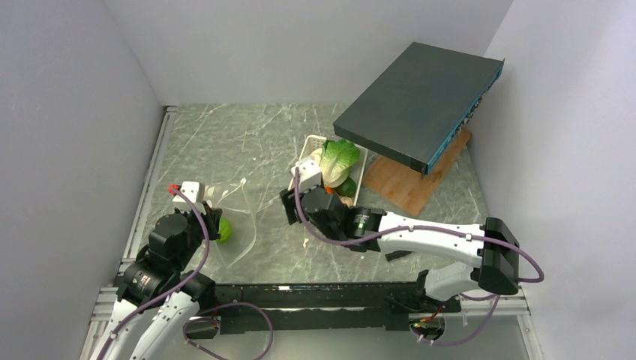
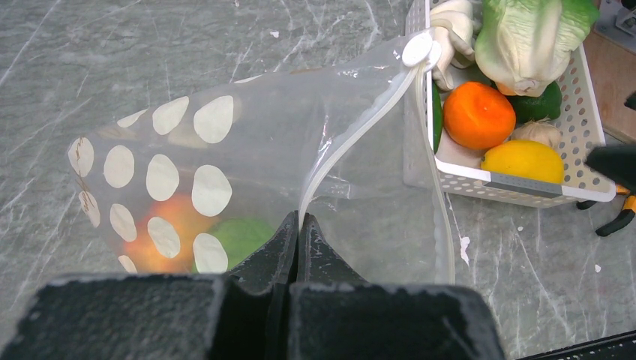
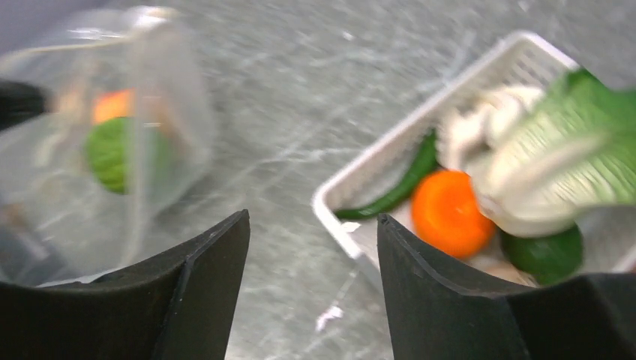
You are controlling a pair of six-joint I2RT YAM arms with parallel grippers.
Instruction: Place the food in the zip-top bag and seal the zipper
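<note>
The clear zip top bag (image 2: 360,195) holds a green item (image 1: 224,231) and an orange-red one, both seen through the plastic. My left gripper is shut on the bag's zipper edge, holding it up. My right gripper stands part open over the food basket (image 2: 510,193), nothing visible between its fingers. In the basket are an orange (image 2: 478,114), a lemon (image 2: 523,160), lettuce (image 2: 536,37), mushrooms (image 2: 450,30), a long green chili pepper (image 3: 397,187), an avocado (image 3: 547,251) and garlic.
A dark flat box (image 1: 416,97) overhangs the back right above a wooden board (image 1: 405,184). Dark tools with orange handles (image 2: 619,217) lie right of the basket. The back-left table is clear.
</note>
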